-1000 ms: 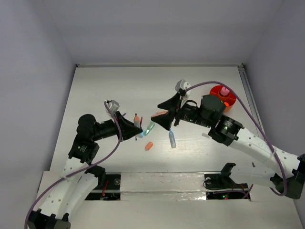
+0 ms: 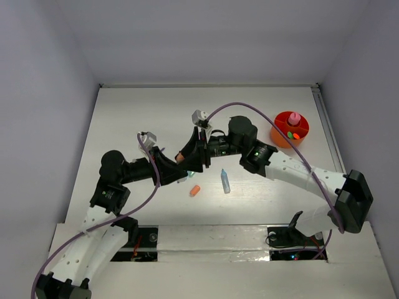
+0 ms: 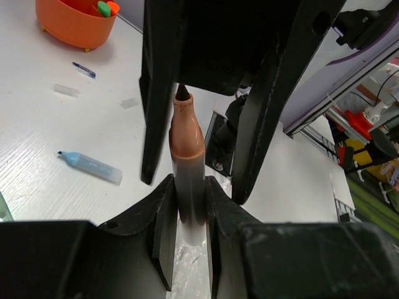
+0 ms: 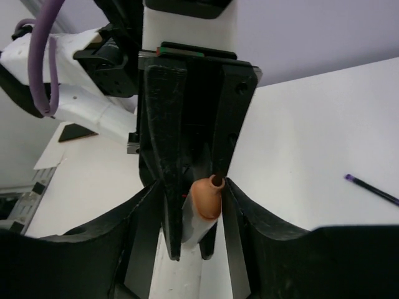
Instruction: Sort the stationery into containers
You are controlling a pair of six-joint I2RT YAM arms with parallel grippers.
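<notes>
Both grippers meet above the middle of the table around one clear tube [image 3: 188, 180] with an orange-brown, pointed top. My left gripper is shut on its clear body, a finger touching each side. From above, my right gripper stands open with its fingers either side of the tube; a gap shows on one side in the left wrist view. The tube's orange top [image 4: 206, 198] faces the right wrist camera. On the table lie a blue tube [image 2: 225, 180] and an orange piece [image 2: 195, 190]. An orange divided container [image 2: 278, 138] stands at the back right.
A thin dark pen [image 3: 83, 70] and small clear pieces [image 3: 66, 90] lie on the table. A purple-ended pen [image 4: 373, 189] shows in the right wrist view. The back of the table is otherwise clear. Both arms hide part of the middle.
My right arm has moved left, bringing its gripper from apart to around the tube in my left gripper. The left arm has hardly moved. The green tube is now largely covered from above.
</notes>
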